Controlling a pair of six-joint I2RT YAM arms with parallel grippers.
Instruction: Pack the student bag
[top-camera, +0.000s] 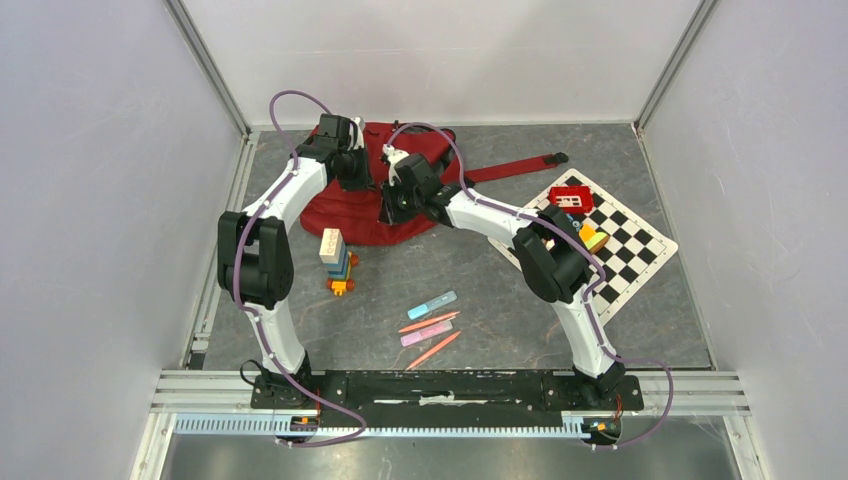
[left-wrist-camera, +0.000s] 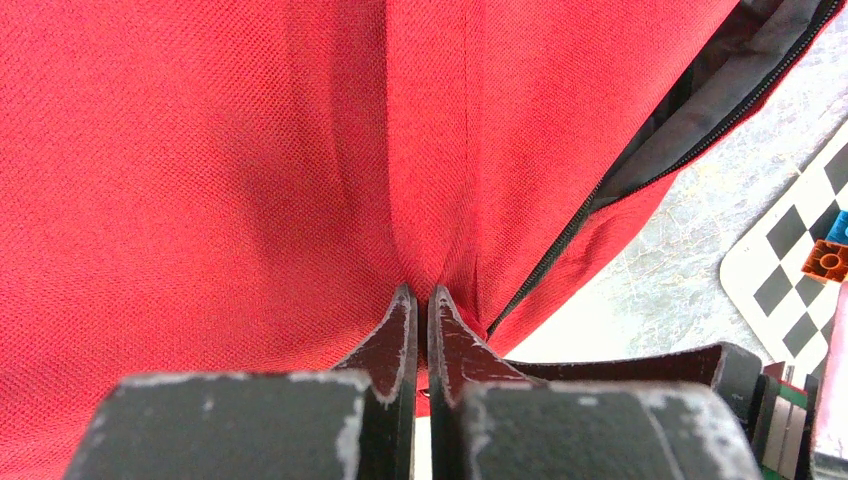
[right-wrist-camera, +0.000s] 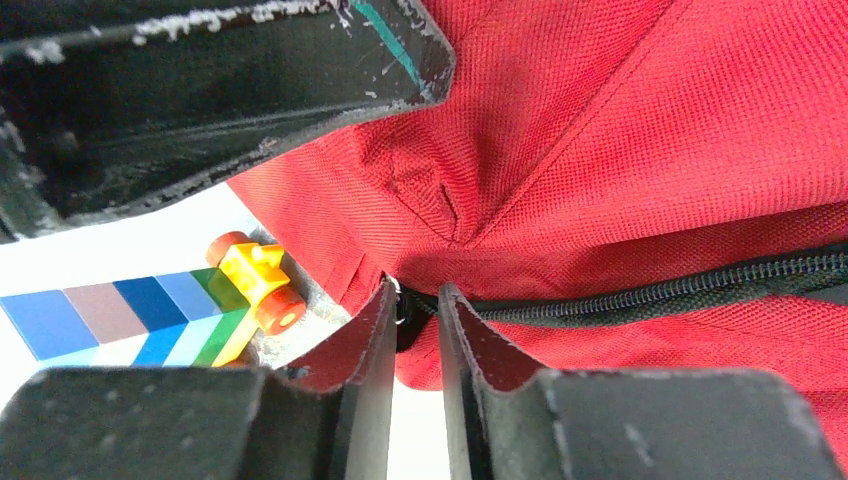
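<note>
The red bag (top-camera: 345, 205) lies flat at the back left of the table, partly covered by both arms. In the left wrist view, my left gripper is shut on a raised fold of the bag's red cloth (left-wrist-camera: 432, 190). My right gripper hovers over the end of the bag's black zipper (right-wrist-camera: 640, 297), its fingers a short gap apart. A small metal zipper pull (right-wrist-camera: 398, 300) shows in that gap, close to the left fingertip; whether it is touched I cannot tell.
A block toy (top-camera: 338, 262) stands just in front of the bag. Markers (top-camera: 432, 305) and orange pencils (top-camera: 433, 350) lie front centre. The checkered board (top-camera: 640, 245) with a red case (top-camera: 571, 199) is at right. A strap (top-camera: 512, 169) stretches right from the bag.
</note>
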